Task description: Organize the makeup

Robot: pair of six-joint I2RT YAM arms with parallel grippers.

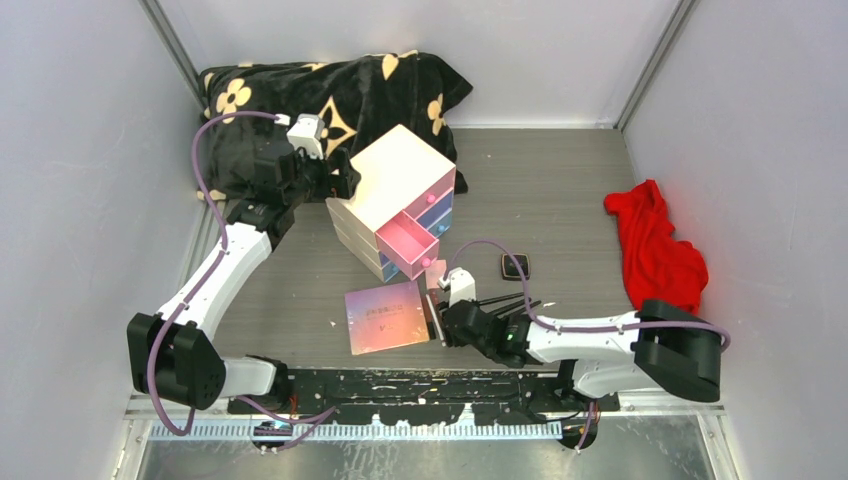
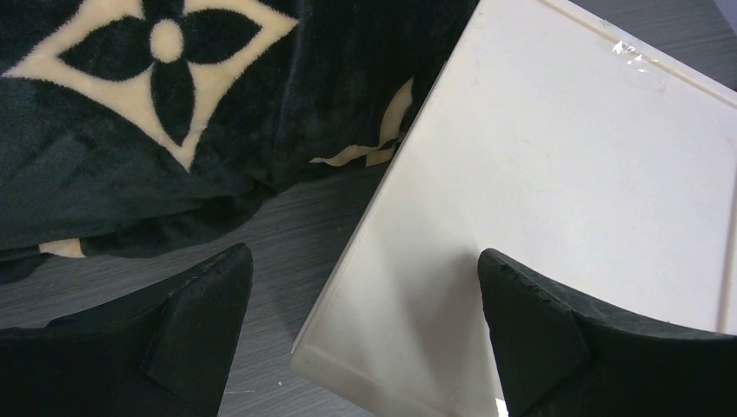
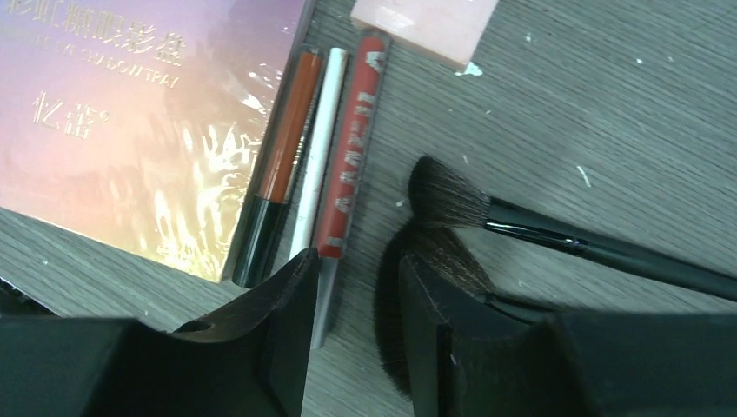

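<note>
A cream drawer cabinet (image 1: 390, 170) stands center, a pink drawer (image 1: 410, 240) pulled out. My left gripper is open over its top corner, holding nothing. My right gripper is part open, low over a red lip pencil (image 3: 352, 139), a white pencil (image 3: 320, 139) and a brown-black pencil (image 3: 288, 143). Beside them lie an eyeshadow palette (image 3: 130, 122), a pale pink block (image 3: 421, 22) and black brushes (image 3: 600, 248). A small black square case (image 1: 514, 266) lies right of the cabinet.
A patterned dark blanket (image 1: 280, 100) is bunched at the back left. A red cloth (image 1: 650, 250) lies by the right wall. The table is clear at back right (image 1: 540, 180).
</note>
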